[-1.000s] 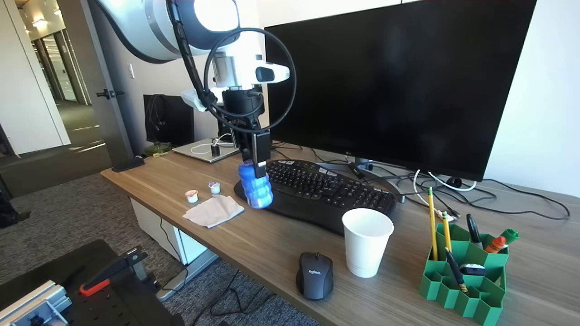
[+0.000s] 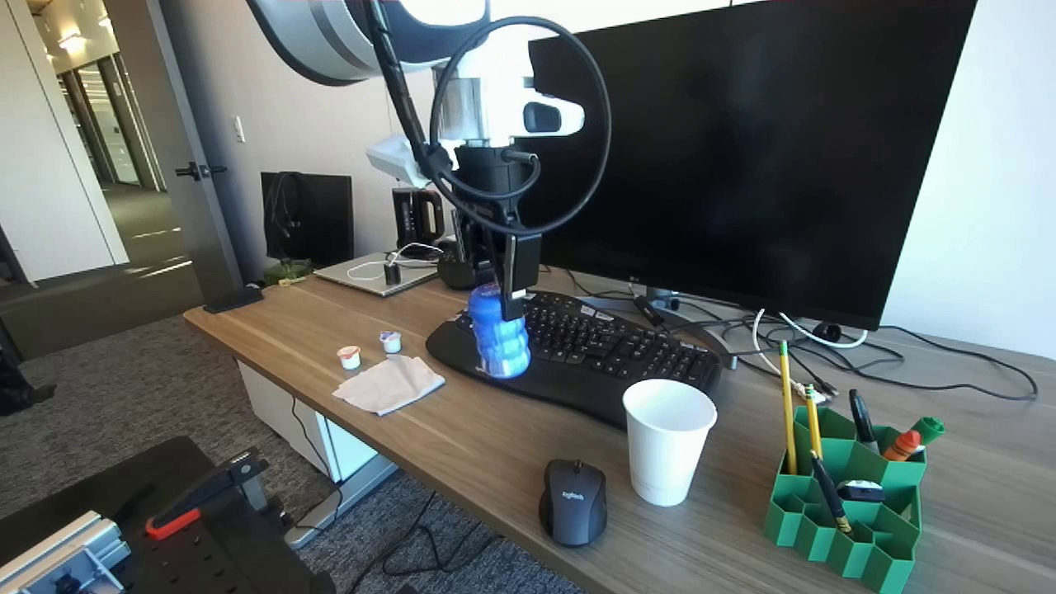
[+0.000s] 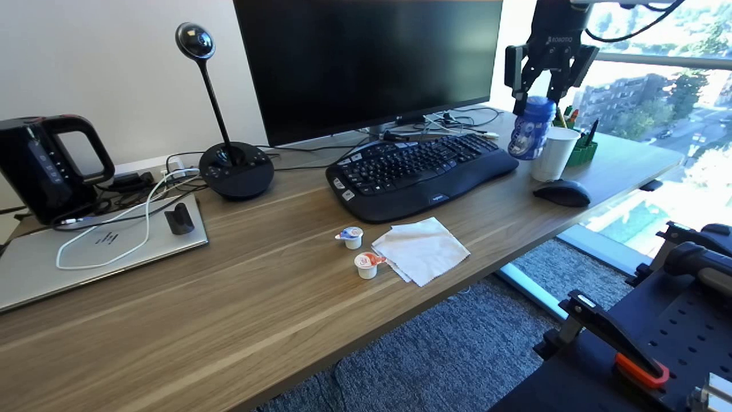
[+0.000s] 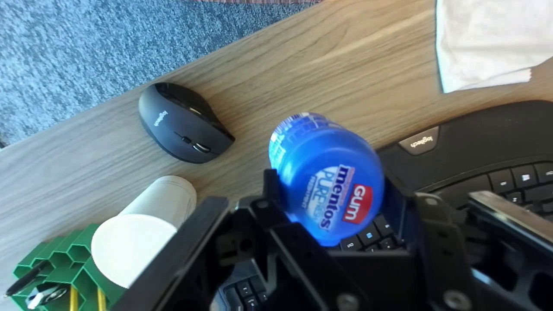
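Observation:
A blue gum bottle (image 4: 332, 181) labelled "mentos" is held in the air by its lid end, with my gripper (image 3: 536, 96) shut on it. In the wrist view one black finger (image 4: 272, 189) presses against its left side, and the other finger lies on its right. The first exterior view has the bottle (image 2: 500, 337) hanging over the keyboard (image 2: 604, 346), clear of the desk and slightly tilted. The second exterior view shows the bottle (image 3: 530, 130) in front of part of the white paper cup (image 3: 557, 151).
A black mouse (image 2: 573, 503) and the green pen holder (image 2: 851, 495) flank the cup. Farther left lie folded napkins (image 2: 388, 384) and two small creamer cups (image 2: 349, 357). A large monitor (image 2: 752, 158) stands behind the keyboard. The desk's left front is bare.
In the first exterior view, my arm has moved right and a little up, carrying the bottle with it. The things on the desk have stayed where they were.

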